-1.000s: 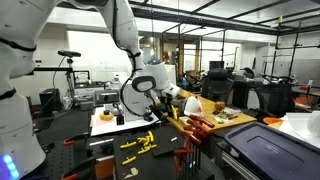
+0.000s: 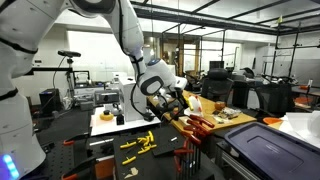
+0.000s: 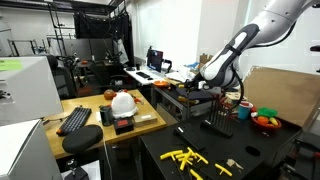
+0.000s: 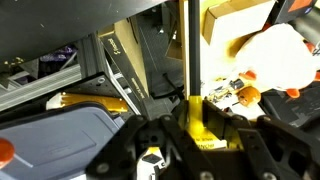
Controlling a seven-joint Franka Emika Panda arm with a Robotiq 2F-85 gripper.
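In the wrist view my gripper has its dark fingers shut on a slim yellow object [image 4: 197,108]. From that object a long dark shaft runs toward the top of the view, so it looks like a screwdriver, though I cannot tell for certain. Exterior view 1 puts the gripper [image 2: 178,103] above the far side of the black table, beside several red-handled tools [image 2: 200,125]. Seen from the other side, the arm [image 3: 215,70] reaches in from the right, and what it holds is too small to make out.
Several yellow pieces [image 2: 130,146] lie on the black table. A bin with a dark blue lid [image 2: 265,148] is at the right. On the wooden table behind stand a white-and-orange object [image 3: 124,104] and dark boxes. A red bowl [image 3: 265,124] with colourful items sits near the arm.
The arm's wrist has turned and shifted slightly to the right and higher. The yellow pieces on the table have stayed in place.
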